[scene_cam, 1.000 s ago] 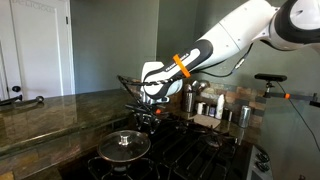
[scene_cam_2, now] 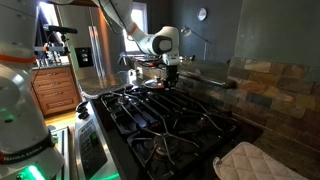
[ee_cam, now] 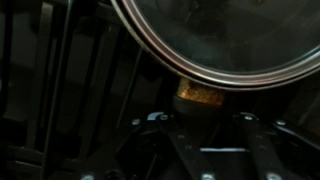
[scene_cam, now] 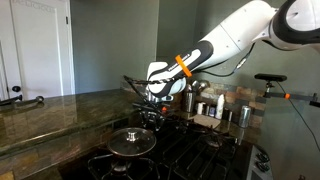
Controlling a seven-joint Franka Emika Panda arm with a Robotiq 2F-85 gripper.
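A round pan with a glass lid (scene_cam: 131, 142) and a small knob sits over the left part of the black stove (scene_cam: 190, 150). The wrist view shows its lid rim (ee_cam: 210, 77) across the top, with a short handle (ee_cam: 200, 95), brownish near the rim and dark below, running down towards my gripper. My gripper is shut on this handle, though the dark picture hides where the fingers touch it. From the side, the gripper (scene_cam: 150, 117) is just behind the pan, low above the grates.
Bottles and containers (scene_cam: 220, 107) stand along the tiled wall behind the stove. A quilted pad (scene_cam_2: 250, 163) lies on the counter to the right in the second exterior view. The grates (scene_cam_2: 165, 125) in the middle look clear.
The lidded pan has shifted slightly right and up in the exterior view. My gripper has moved a little right with it.
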